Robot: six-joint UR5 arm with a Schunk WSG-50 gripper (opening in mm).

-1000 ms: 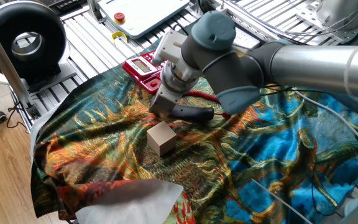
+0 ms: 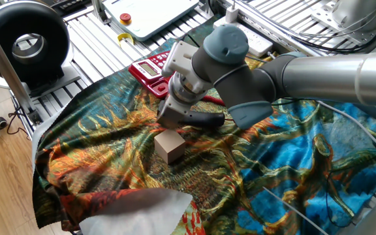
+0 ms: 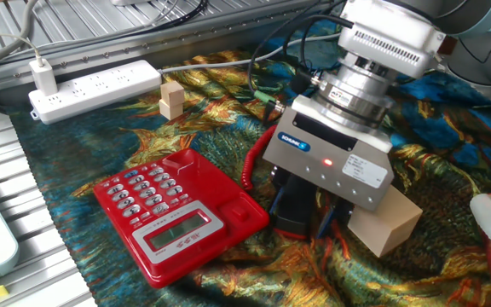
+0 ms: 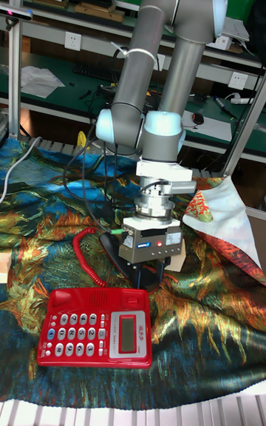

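Note:
A red desk telephone [image 3: 177, 209] lies on the patterned cloth. Its dark handset [image 2: 204, 119] rests off the base on the cloth, joined by a coiled red cord [image 4: 83, 257]. Low over one end of the handset hangs my gripper [image 3: 303, 220], pointing down and somewhat tilted. Its slim dark fingers [image 3: 327, 223] stand apart, so it looks open. The handset's end appears in or just behind the gap; the gripper body hides the exact contact. In exterior view 1 the fingertips are hidden.
A plain wooden cube [image 2: 170, 146] sits close beside the gripper. Small stacked blocks [image 3: 171, 101] stand near a white power strip [image 3: 101, 92]. Loose cables [image 2: 354, 121] cross the cloth's right side. Cloth left of the cube is clear in exterior view 1.
My gripper has shifted slightly and come lower near the handset's end, its wrist turning a little. Handset, telephone and cube have stayed put.

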